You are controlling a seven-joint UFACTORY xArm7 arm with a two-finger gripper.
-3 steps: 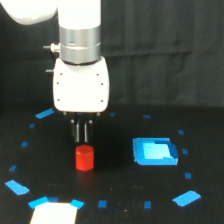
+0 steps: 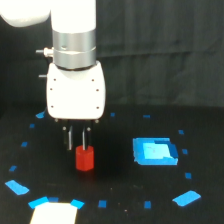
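Note:
A red block (image 2: 85,160) stands on the black table, left of the middle. Just above and slightly left of it is my gripper (image 2: 78,142), pointing down from the white arm. Its two thin fingers are spread apart, with dark space between them. The right finger reaches the block's top edge in this view, while the left one hangs beside the block's upper left. From this one angle, I cannot tell whether either finger touches the block.
A blue-edged square with a light blue middle (image 2: 157,151) lies to the right. At the front left edge is a cream square (image 2: 53,214) with blue beside it. Light blue patches (image 2: 17,187) and several small blue marks dot the dark table.
My gripper has come down a little and shifted slightly left. Its fingers stand wider apart than before. The red block appears to be in the same place.

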